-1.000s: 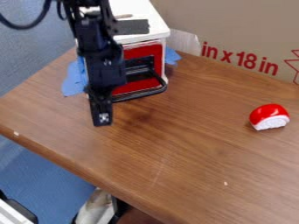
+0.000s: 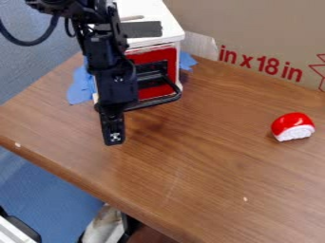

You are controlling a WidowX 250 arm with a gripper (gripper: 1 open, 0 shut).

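Observation:
My gripper (image 2: 112,128) points down over the left part of the wooden table, in front of a small toy oven (image 2: 148,28) with a white top, red front and black handle. Whether its fingers are open or shut is hard to tell at this size. A red object with a white underside (image 2: 290,123) lies on the right of the table, well apart from the gripper.
A blue cloth (image 2: 80,87) lies beside and behind the oven. A cardboard sheet (image 2: 254,38) with red print stands along the back. The middle and front of the table are clear.
My arm and gripper have shifted very slightly over the last second. The oven and the red object look unchanged.

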